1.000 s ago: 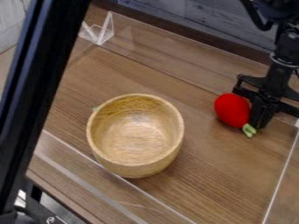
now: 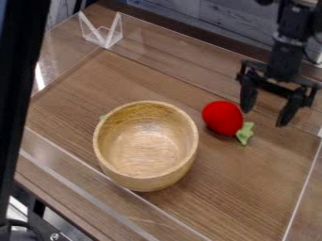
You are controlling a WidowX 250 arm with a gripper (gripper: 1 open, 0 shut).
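A red round object (image 2: 223,117) with a short green end (image 2: 246,134) lies on the wooden table, right of a wide tan bowl (image 2: 145,143). My black gripper (image 2: 269,98) is at the upper right, above and to the right of the red object and apart from it. Its fingers are spread, with nothing visible between them.
A white wire-like object (image 2: 104,26) is near the top left corner. The table (image 2: 189,212) is bare in front and at the upper middle. A dark edge runs down the left side, and a wall borders the upper right.
The red object has shifted left, toward the bowl. My gripper has moved up from it and now stands apart.
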